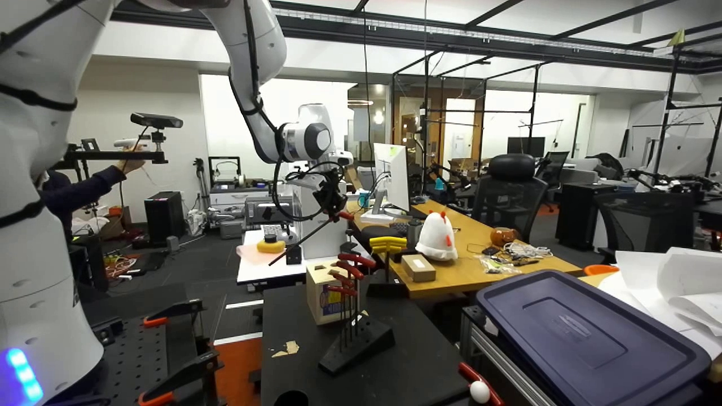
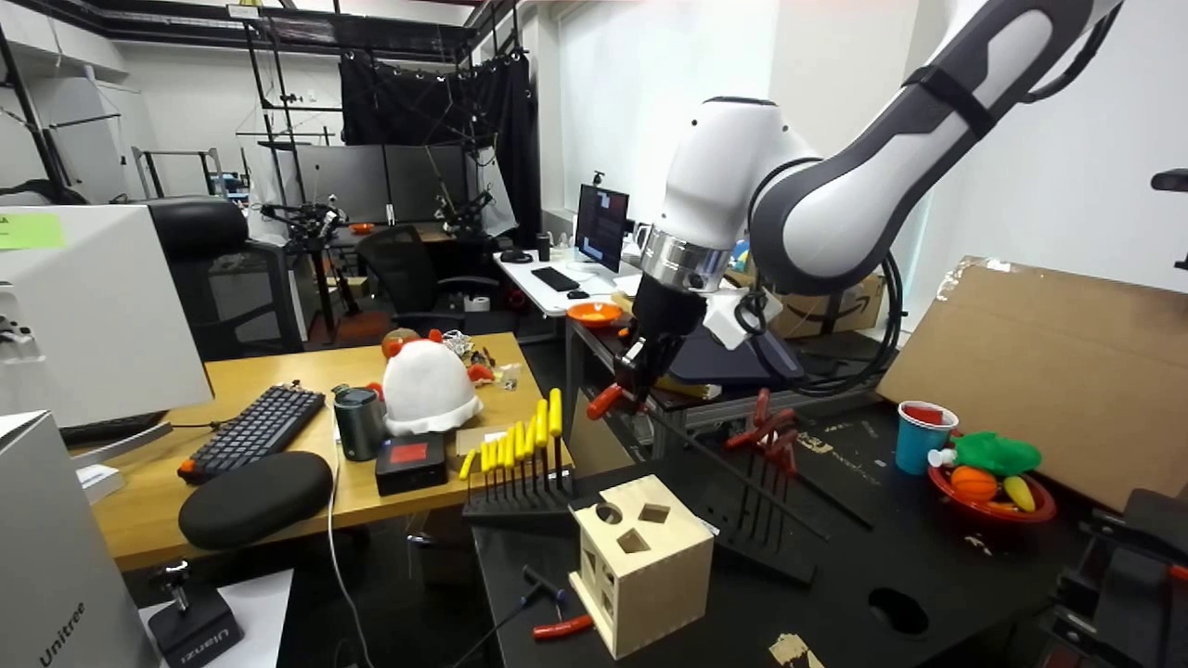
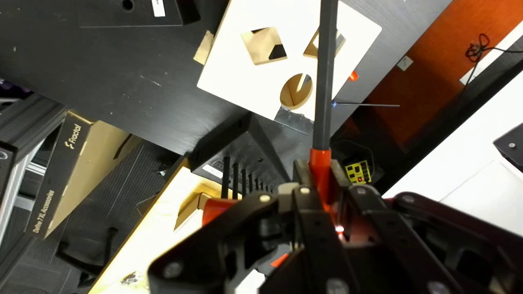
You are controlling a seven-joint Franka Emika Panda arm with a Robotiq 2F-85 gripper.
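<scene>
A T-handle hex key hangs aslant in the air, with my gripper shut on its red handle (image 2: 604, 401). From the fingers its long black shaft (image 3: 326, 73) runs out and, in the wrist view, crosses over the wooden shape-sorter box (image 3: 247, 90). In exterior view 1 the gripper (image 1: 336, 211) is well above the black table, behind and left of the stand (image 1: 360, 344) with red-handled hex keys (image 1: 356, 259). That stand is partly hidden behind the box (image 2: 657, 579) in exterior view 2.
A second stand carries yellow-handled hex keys (image 2: 512, 447) close to the box. A blue cup (image 2: 924, 436) and a red bowl (image 2: 988, 507) with toy food occupy the table's far right in exterior view 2. The dark lid (image 1: 589, 331) lies beyond the table's edge.
</scene>
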